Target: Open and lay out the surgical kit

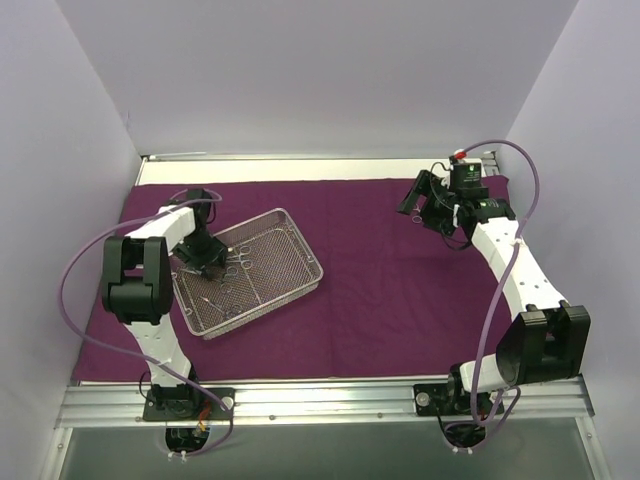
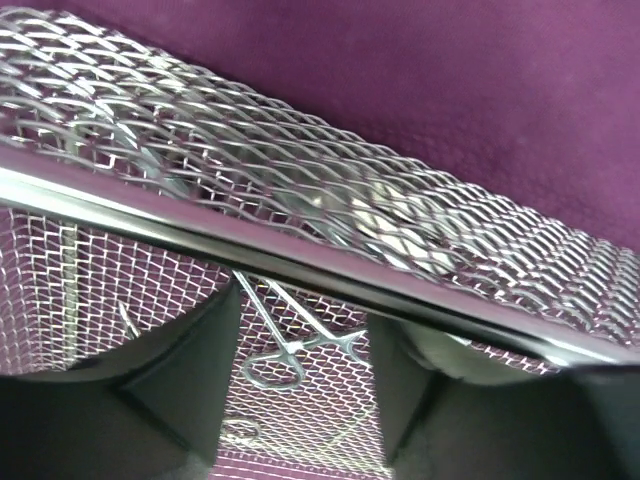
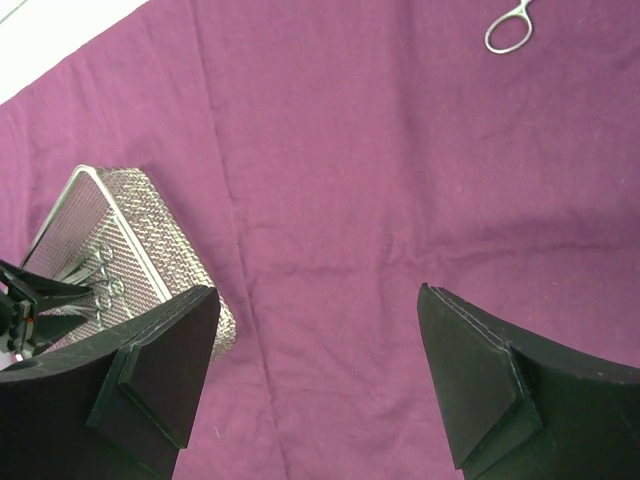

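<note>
A wire mesh basket [image 1: 272,298] sits on the left of the purple cloth, holding several metal instruments. My left gripper [image 1: 213,268] reaches in at the basket's left part. In the left wrist view its fingers are apart, and a ring-handled instrument [image 2: 290,348] shows beyond the gap on the mesh floor; the basket's shiny rim [image 2: 300,265] crosses close to the fingertips. Over the cloth's far right side, my right gripper [image 1: 411,198] stands open and empty. A ring handle [image 3: 509,34] lies on the cloth at the top of the right wrist view, the rest cut off.
The purple cloth [image 1: 395,310] is bare between the basket and the right arm. A pale strip [image 1: 300,170] runs along the back, with grey walls around. Basket walls stand up around the left gripper.
</note>
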